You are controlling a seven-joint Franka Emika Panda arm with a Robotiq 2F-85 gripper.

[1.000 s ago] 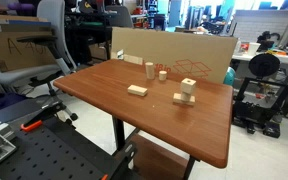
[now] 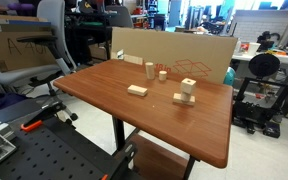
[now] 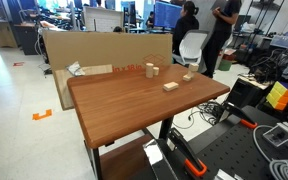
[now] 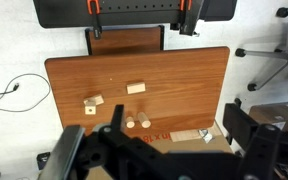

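Note:
A flat light wooden block (image 2: 137, 90) lies alone on the brown table (image 2: 104, 88). Toward the right in exterior view 1, a cube-like block (image 2: 188, 84) rests on another flat block (image 2: 184, 98). Farther back stand a taller cylinder (image 2: 150, 70) and a shorter cylinder (image 2: 163, 75). From above, the wrist view shows the lone flat block (image 4: 136, 87) and the cylinders (image 4: 130, 122) ahead of my gripper. The gripper is open, its dark fingers spread apart with no block held between them. Neither exterior view clearly shows the gripper.
A cardboard panel (image 2: 174, 52) borders the table's back edge. The black bench (image 2: 64, 150) in front carries tools and clamps. Much of the tabletop is bare, especially its left side in exterior view 1. Chairs and people stand beyond the table.

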